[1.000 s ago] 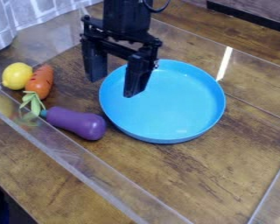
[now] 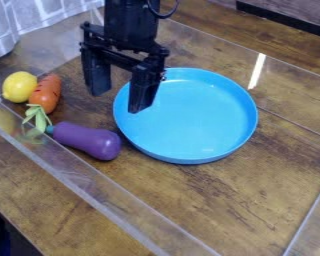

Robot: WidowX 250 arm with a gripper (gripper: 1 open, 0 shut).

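My black gripper (image 2: 120, 88) hangs open over the left rim of a round blue plate (image 2: 190, 115), its two fingers spread apart with nothing between them. Left of it lie a yellow lemon (image 2: 19, 88) and an orange carrot (image 2: 45, 94) with green leaves, and below them a purple eggplant (image 2: 85, 142) with a green stem. The plate is empty where it shows.
The wooden table (image 2: 243, 205) is clear to the right and front of the plate. Transparent edges run along the lower left and the right. A pale object (image 2: 0, 25) stands at the top left corner.
The gripper has shifted slightly to the left, away from the middle of the plate. The vegetables and plate look unmoved.
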